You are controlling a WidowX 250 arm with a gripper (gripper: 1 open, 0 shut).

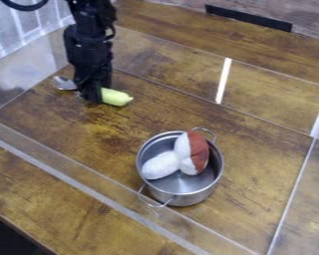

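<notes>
My dark gripper (93, 90) hangs low at the upper left, over a pale green elongated object (115, 98) on the wooden table. A silvery object (67, 84) lies just left of the fingertips. The fingertips are dark and small, so what lies between them is unclear. A metal pot (191, 186) at the lower right holds a toy mushroom with a white stem (159, 164) and a red-brown and white cap (197, 149).
A white strip (223, 82) lies on the right half of the table. Clear transparent edging runs along the left and right sides. The middle and back of the table are largely free.
</notes>
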